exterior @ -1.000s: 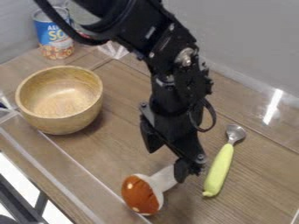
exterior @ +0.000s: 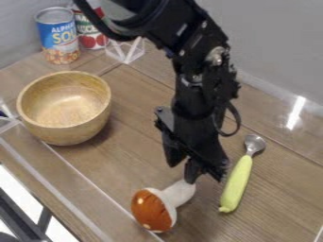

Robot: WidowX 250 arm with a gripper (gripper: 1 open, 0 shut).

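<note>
My black gripper (exterior: 190, 163) hangs over the middle of the wooden table, its fingertips down at the white stem of a toy mushroom with an orange cap (exterior: 151, 210), which lies on its side at the front. Whether the fingers touch or hold the stem is unclear.
A wooden bowl (exterior: 63, 128) stands at the left. A yellow-green utensil (exterior: 236, 184) with a metal end lies to the right. An Alpha soup can (exterior: 59, 38) and a second can (exterior: 91, 24) stand at the back left, by a grey wall.
The arm and gripper have shifted slightly up and right, uncovering more of the second can. The mushroom lies about where it was.
</note>
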